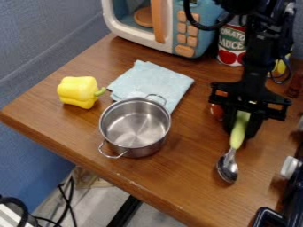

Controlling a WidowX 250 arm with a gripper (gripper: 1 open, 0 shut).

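Note:
My black gripper point(242, 120) is at the right of the wooden table, low over a spoon point(228, 166) with a pale green handle and metal bowl. The handle runs up between the dark fingers; whether they are closed on it is hard to tell. A red object behind the gripper is mostly hidden.
A steel pot point(134, 129) stands at the centre, with a light blue cloth point(151, 82) behind it and a yellow pepper point(77, 91) to the left. A toy microwave point(159, 19) and a can point(231, 44) stand at the back. The table's front-left is clear.

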